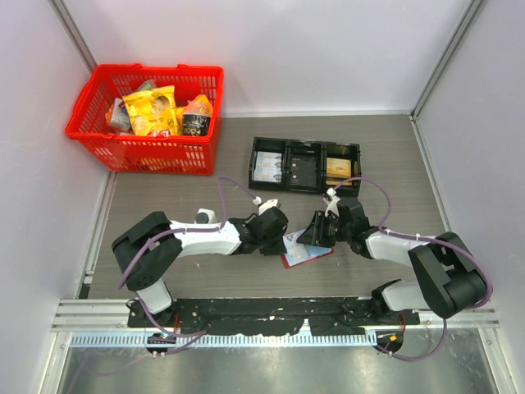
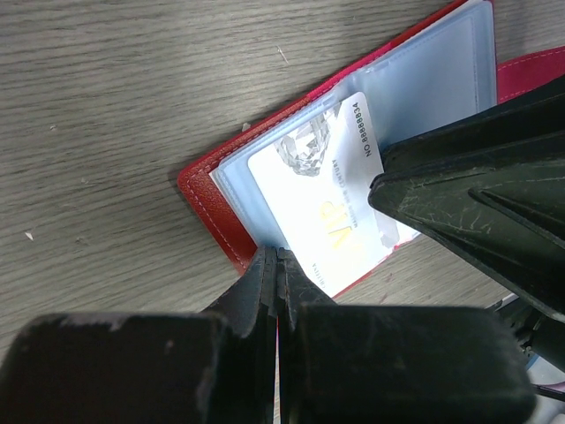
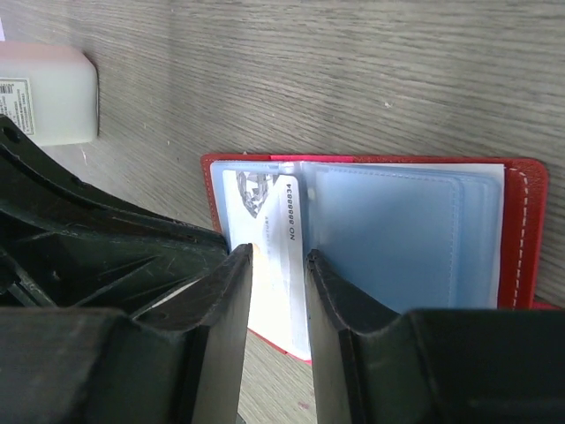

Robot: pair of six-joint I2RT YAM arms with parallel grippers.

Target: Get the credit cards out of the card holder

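The red card holder (image 1: 308,257) lies open on the table between both grippers, with pale blue sleeves (image 3: 388,230) and a white card (image 2: 313,194) in them, seen in both wrist views. My left gripper is shut at the holder's left edge, nothing visible between its fingers. My right gripper is part open over the white card, its fingertips at either side of the card's upper strip; whether it grips the card I cannot tell.
A black three-compartment tray (image 1: 303,139) stands behind the holder. A red basket (image 1: 143,164) of snack bags fills the back left. A white bottle (image 3: 57,93) is left of the holder.
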